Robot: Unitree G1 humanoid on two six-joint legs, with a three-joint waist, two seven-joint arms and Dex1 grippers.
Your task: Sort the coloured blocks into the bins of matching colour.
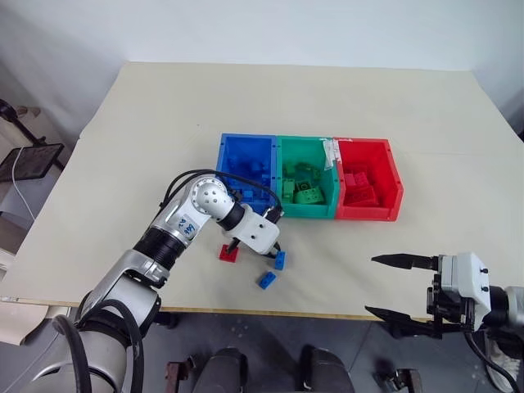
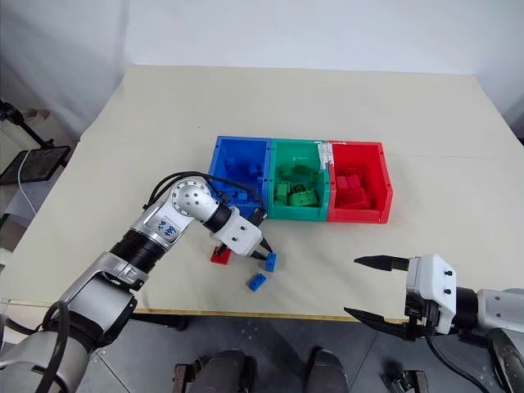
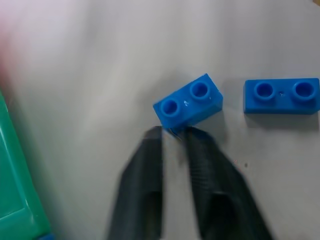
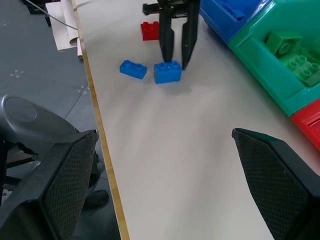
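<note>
Two blue blocks lie on the table: one (image 3: pixel 189 101) just beyond the tips of my left gripper, the other (image 3: pixel 282 96) a little apart, nearer the front edge. My left gripper's fingers are slightly open with nothing held between them; the nearer blue block is at their tips. A red block (image 1: pixel 228 254) rests on the table beside the left gripper. My right gripper stands wide open and empty at the table's right front. The blue bin (image 1: pixel 248 136), green bin (image 1: pixel 281 176) and red bin (image 1: pixel 396 184) stand joined behind, each with blocks of its own colour.
The table's front edge (image 4: pixel 107 150) runs close to the blue blocks. Behind the bins and to their right, the tabletop (image 1: pixel 327 90) is bare. The left arm (image 1: pixel 155 246) reaches over the table's left part.
</note>
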